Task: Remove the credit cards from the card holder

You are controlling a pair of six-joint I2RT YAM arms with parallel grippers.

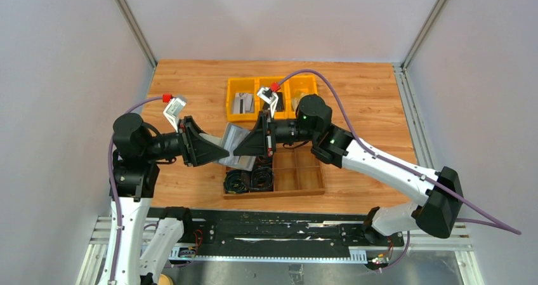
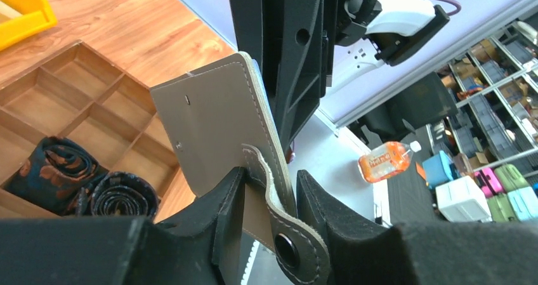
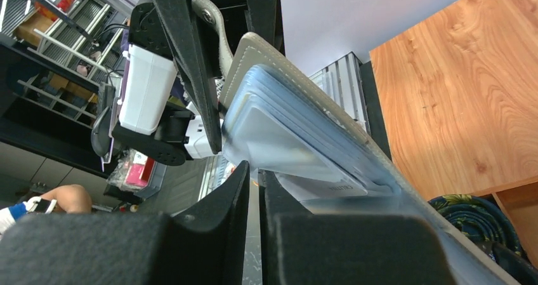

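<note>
The grey-brown card holder point(image 1: 236, 142) hangs between my two grippers, over the tray area. In the left wrist view its outer cover point(image 2: 209, 117) faces the camera. Its strap with a dark snap point(image 2: 287, 250) lies between the fingers of my left gripper, which stand apart around that end. Clear sleeves with cards point(image 3: 298, 142) show inside the holder in the right wrist view. My right gripper is at the sleeves' edge, a narrow gap between its fingertips; whether a sleeve is caught there I cannot tell.
A yellow sectioned bin point(image 1: 235, 88) with several cards stands behind the grippers. Below them sits a wooden tray point(image 1: 298, 194) with rolled dark belts point(image 1: 260, 178) and empty compartments. The table is bare on both sides.
</note>
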